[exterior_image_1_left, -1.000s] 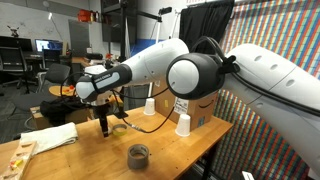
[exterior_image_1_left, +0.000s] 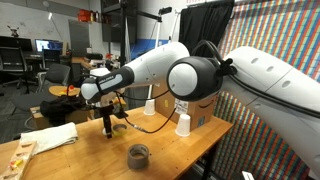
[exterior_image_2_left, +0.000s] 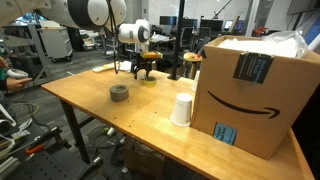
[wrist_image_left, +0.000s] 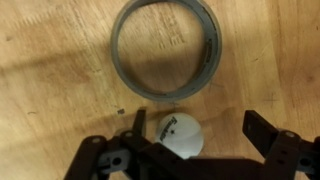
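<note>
In the wrist view my gripper is open, its two black fingers wide apart. A small round white object (wrist_image_left: 180, 135) with dark lettering lies between them, closer to the left finger (wrist_image_left: 140, 122); its lower edge is partly hidden by the gripper. Just beyond it is a thin grey ring (wrist_image_left: 120, 55), with bare wood showing through its middle. From the side, the gripper (exterior_image_1_left: 106, 130) hangs low over the table's far part, beside that ring (exterior_image_2_left: 148, 81). A second, thicker grey ring-shaped object (exterior_image_1_left: 138, 157) stands nearer the front.
A white cup (exterior_image_2_left: 181, 109) and a large cardboard box (exterior_image_2_left: 238, 100) stand along one side of the wooden table (exterior_image_2_left: 150, 130). White cloth (exterior_image_1_left: 55, 137) and a tray (exterior_image_1_left: 17, 158) lie at the opposite side. Bare wood surrounds the thicker ring.
My arm has come down slightly over the far part of the table. The thicker ring, the cup and the cloth have stayed in place.
</note>
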